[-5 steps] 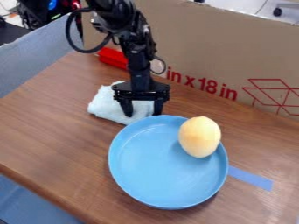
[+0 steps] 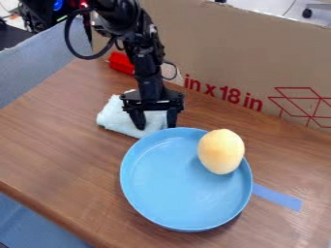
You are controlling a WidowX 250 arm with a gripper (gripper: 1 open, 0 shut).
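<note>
The black gripper of my arm is lowered onto a white folded cloth left of centre on the wooden table. Its fingertips reach down at the cloth; whether they are shut on it cannot be told. Just in front and to the right lies a blue plate, with a pale yellow oval object resting on its right side.
A red object lies behind the arm against a cardboard box. Blue tape runs right of the plate. The table's left part is clear, bordered by a grey-blue edge.
The arm and gripper have shifted very slightly; the cloth, plate and yellow object look the same.
</note>
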